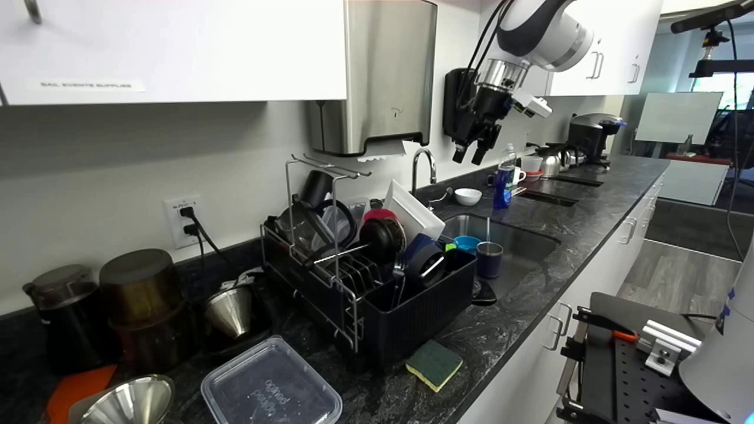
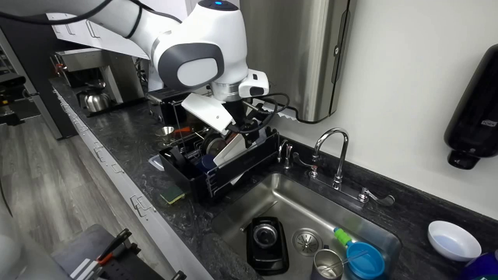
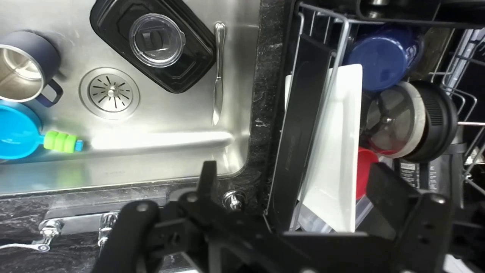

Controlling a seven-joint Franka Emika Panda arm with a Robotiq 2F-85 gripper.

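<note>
My gripper is open, with its two fingers wide apart and nothing held between them. In the wrist view a white rectangular dish stands tilted in the black dish rack, appearing between and beyond the fingers. Exterior view 1 shows the gripper up in the air, clear of the rack and the sink. Beside the white dish are a blue mug, a red item and a round dark-rimmed lid.
The sink holds a black container, a metal mug and a blue strainer-like cup. A faucet rises behind it. The paper towel dispenser hangs above the rack. A sponge lies on the counter.
</note>
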